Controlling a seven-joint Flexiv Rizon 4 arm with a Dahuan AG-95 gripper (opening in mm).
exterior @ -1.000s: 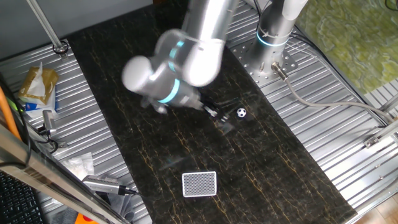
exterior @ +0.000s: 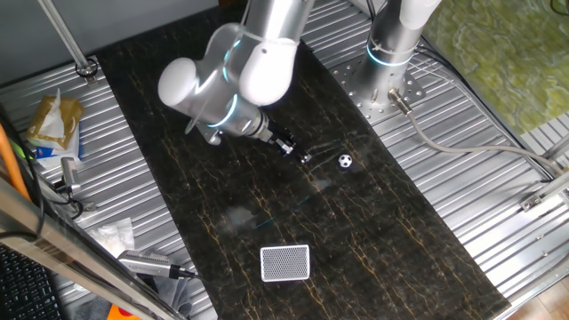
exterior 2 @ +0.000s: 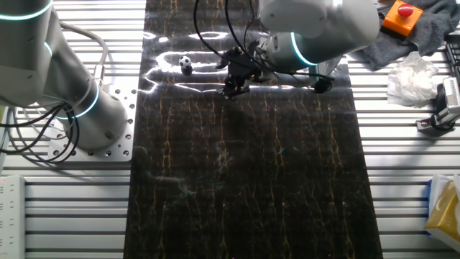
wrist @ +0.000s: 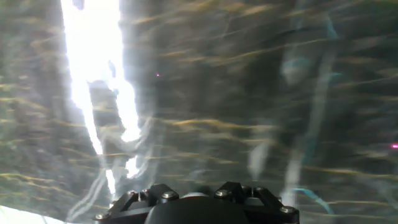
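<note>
A small black-and-white soccer ball [exterior: 345, 161] rests on the dark marbled tabletop, close to the arm's base; exterior view 2 also has the ball [exterior 2: 185, 62], near the top. My gripper [exterior: 297, 155] hangs over the table a short way from the ball, clear of it. From the other side, the gripper [exterior 2: 225, 78] shows two prongs spread apart with nothing visible between them. A white-rimmed mesh basket [exterior: 284, 263] sits lower on the table, well apart from the gripper. Neither ball nor basket appears in the wrist view, which has bare tabletop beyond the gripper.
The dark tabletop [exterior: 373, 240] is clear around the basket and ball. Bright glare [wrist: 99, 37] covers part of the wrist view. A tissue pack [exterior: 55, 120] and a silver device [exterior: 147, 263] lie off the left side. The arm's base [exterior: 384, 84] stands at the right edge.
Compared with a second ago, the gripper has drawn away from the ball, up and left in exterior view 1. It has moved only slightly from where it was about a second ago. Ball and basket stayed put.
</note>
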